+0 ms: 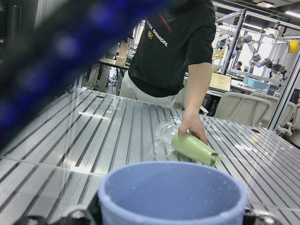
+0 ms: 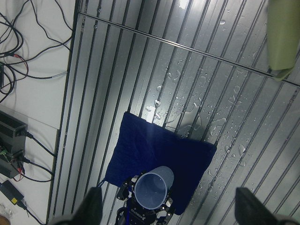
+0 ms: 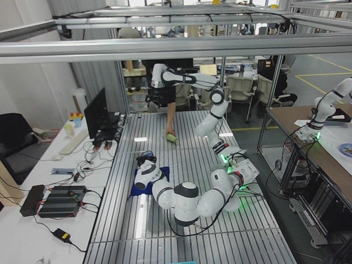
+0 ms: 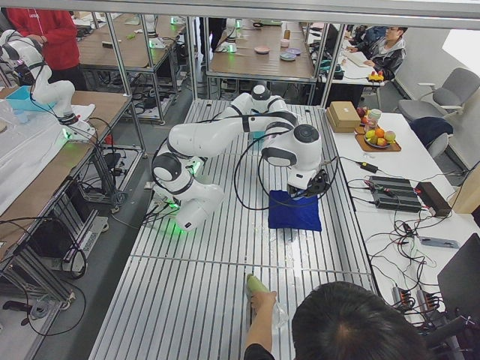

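Observation:
A blue cup [image 1: 173, 192] fills the bottom of the left wrist view; from above, in the right wrist view, it [image 2: 151, 187] is held in my left gripper, over the dark blue cloth [image 2: 154, 145] [image 4: 294, 214]. A green container [image 1: 192, 147] lies tipped on the slatted table, with a person's hand [image 1: 190, 124] on it and clear plastic beside it. My right gripper [image 3: 157, 99] is raised high above the dark blue cloth; it is open.
Water drops and puddles lie on the metal table [image 2: 220, 108]. Cables, power boxes [image 3: 60, 203] and a monitor [image 3: 96, 115] line the side desk. The person [image 4: 337, 330] leans over the far end.

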